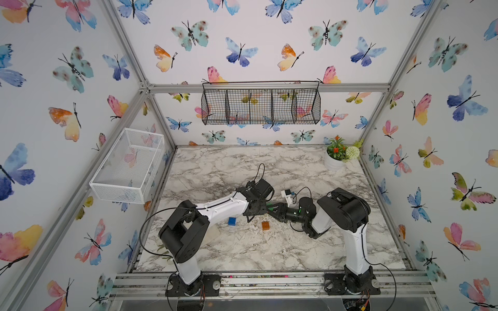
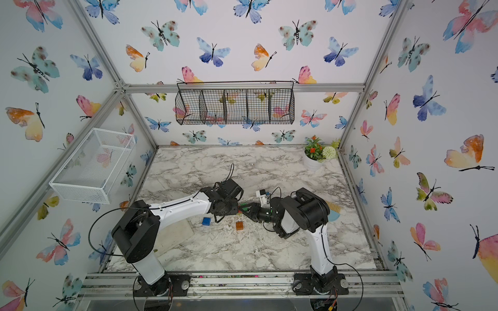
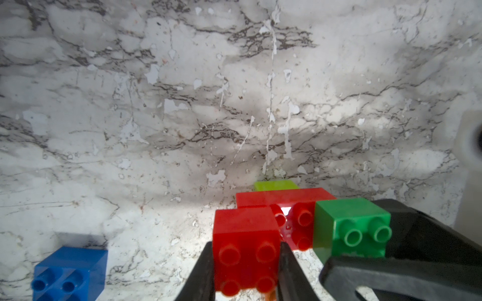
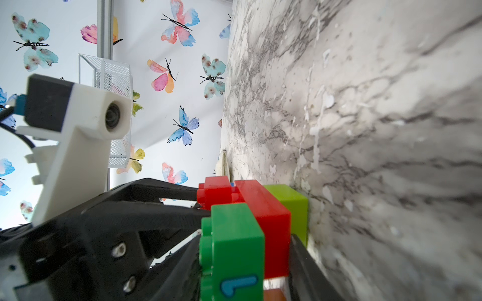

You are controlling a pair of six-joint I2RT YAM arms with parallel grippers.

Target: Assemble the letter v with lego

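Observation:
My left gripper is shut on a small red brick (image 3: 246, 233). My right gripper is shut on a brick stack: a green brick (image 4: 236, 235) sits on one end of a longer red brick (image 4: 273, 225), with a lime brick (image 4: 296, 208) on its other side. In the right wrist view, the small red brick (image 4: 217, 189) is at the far end of the long red one, on its studded side. A few studs show between them; I cannot tell whether they touch. From above, the arms mostly hide the stack.
Near the grippers lie a blue brick (image 1: 232, 221) and an orange brick (image 1: 265, 225), both loose on the marble table. A potted plant (image 1: 336, 155) stands at the back right. Behind the arms the table is clear.

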